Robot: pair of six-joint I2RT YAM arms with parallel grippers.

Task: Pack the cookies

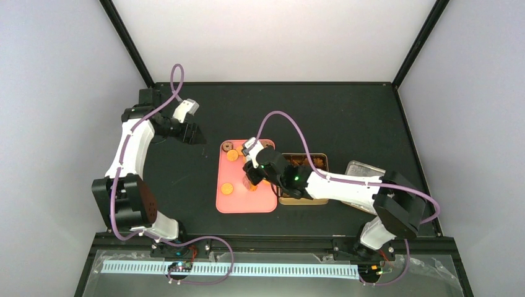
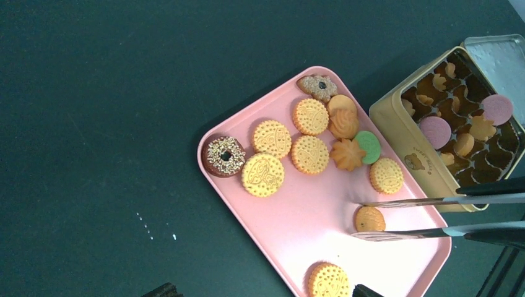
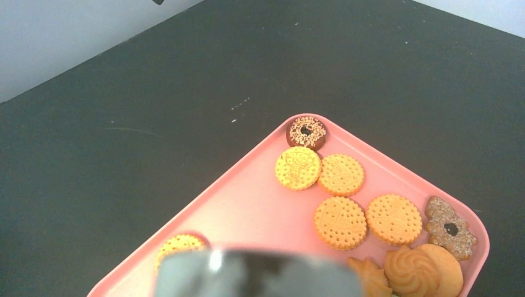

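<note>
A pink tray (image 2: 291, 213) carries round yellow cookies (image 2: 262, 175), a chocolate ring (image 2: 224, 156), swirl cookies (image 2: 344, 124) and a green cookie (image 2: 369, 146). In the left wrist view my right gripper reaches low over the tray's near right part, its fingers (image 2: 408, 202) shut on a small round golden cookie (image 2: 370, 218). A blurred grey finger (image 3: 257, 275) hides that cookie in the right wrist view. Left of the tray, my left gripper (image 1: 195, 135) hangs over bare table, open and empty. The gold tin (image 2: 390, 117) holds several cookies in wavy dark compartments.
Beyond the tin lies a silver lid (image 1: 365, 170), partly under the right arm. A lone yellow cookie (image 2: 329, 281) sits near the tray's left edge. Black table (image 1: 186, 179) stays clear left of and behind the tray.
</note>
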